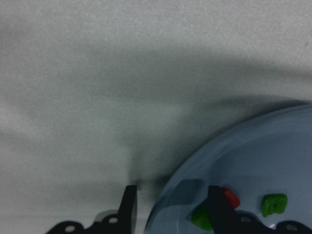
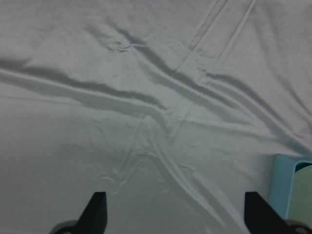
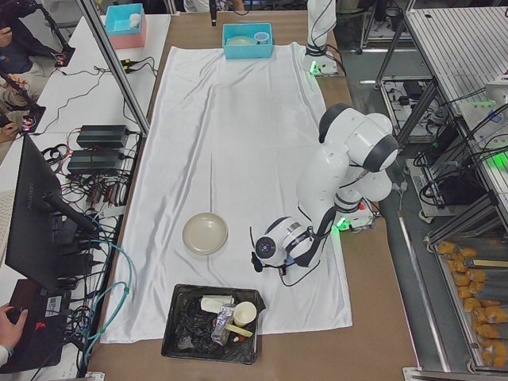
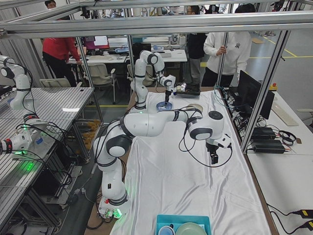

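Observation:
In the left wrist view, a blue plate [image 1: 263, 151] holds green pieces [image 1: 274, 204] and a red piece [image 1: 231, 197]. My left gripper stands open over the plate's rim, which is between its fingers; in the left camera view it is low over the cloth. My right gripper is open above bare white cloth, beside a blue bin [image 2: 280, 185]; in the right camera view it hangs at the end of the near arm.
A beige plate [image 3: 205, 226] lies left of the left arm. A black bin [image 3: 178, 317] with assorted items stands at the front edge. The middle of the cloth is clear.

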